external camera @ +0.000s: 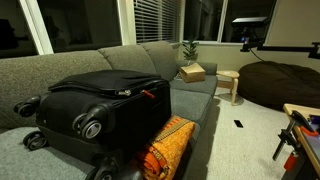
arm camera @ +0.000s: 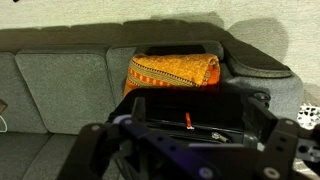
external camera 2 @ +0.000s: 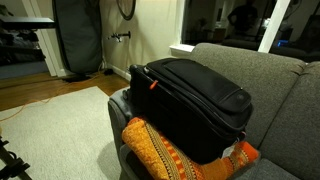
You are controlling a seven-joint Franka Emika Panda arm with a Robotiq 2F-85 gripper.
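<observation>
A black wheeled suitcase (external camera: 125, 105) lies on its side on the grey couch, its wheels facing the viewer in exterior view 1. Beside it is an orange patterned blanket (external camera: 168, 147), which runs along the suitcase's edge in exterior view 2 (external camera 2: 165, 155). From above, in the wrist view, the blanket (arm camera: 172, 70) lies near the couch arm, with the suitcase (arm camera: 175, 103) below it in the picture. My gripper hangs over the suitcase, open, its dark fingers spread apart and hard to make out against the black fabric. Nothing shows between them.
Grey couch cushions (arm camera: 66, 85) stretch clear to the left in the wrist view. A cardboard box (external camera: 192, 73) sits at the couch's far end, near a small round stool (external camera: 229, 84). Carpet (external camera: 235, 140) is open in front. A wooden table (external camera: 306, 115) stands at right.
</observation>
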